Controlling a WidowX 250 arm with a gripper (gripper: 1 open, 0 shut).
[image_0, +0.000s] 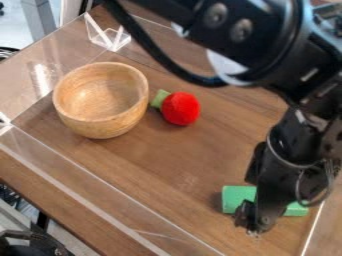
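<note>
My black gripper (267, 210) is low at the right of the view, open, over a green rectangular block (235, 197) on the wooden table, which it partly covers. Whether the fingers touch the block is unclear. A wooden bowl (100, 115) stands at the left, and a red round object with a green top (181, 109) lies just right of it.
Clear plastic walls and corner pieces (110, 35) edge the workspace on the wooden table (140, 185). The middle of the table between bowl and block is free. My arm fills the upper right.
</note>
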